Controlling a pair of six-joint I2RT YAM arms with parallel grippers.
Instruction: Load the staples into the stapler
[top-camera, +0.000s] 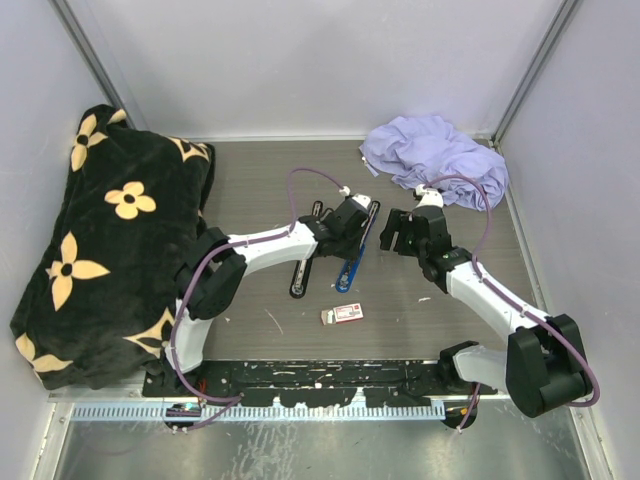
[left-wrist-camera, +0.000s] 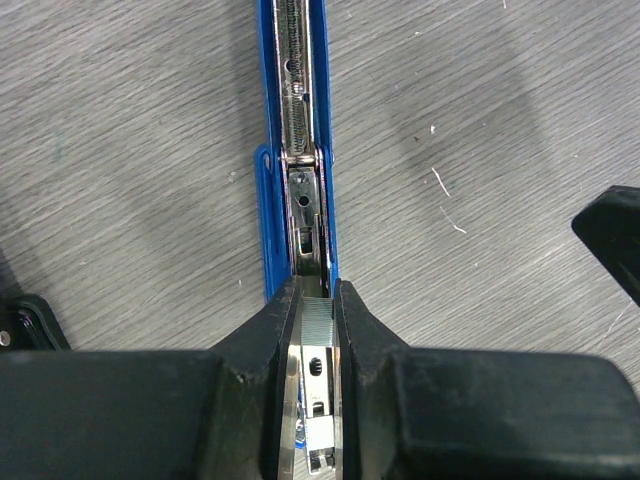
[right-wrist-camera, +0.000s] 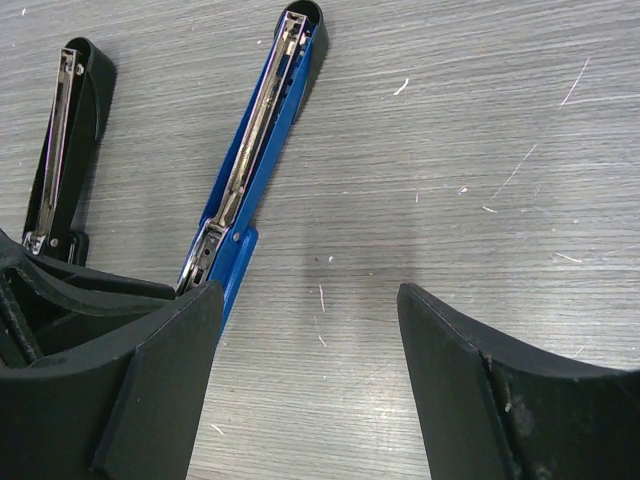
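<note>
An opened blue stapler (left-wrist-camera: 270, 220) lies on the table, its metal channel facing up. My left gripper is over its lower end, shut on a short strip of silver staples (left-wrist-camera: 317, 318) above the channel. In the right wrist view the same blue stapler (right-wrist-camera: 260, 140) runs up to the top, partly hidden by the left gripper's black body. My right gripper stands part open just right of it, with only bare table between its fingers.
A black stapler (right-wrist-camera: 60, 150) lies left of the blue one. A small staple box (top-camera: 342, 314) is nearer the front edge. A lavender cloth (top-camera: 430, 160) fills the back right; a patterned dark blanket (top-camera: 110, 260) covers the left side.
</note>
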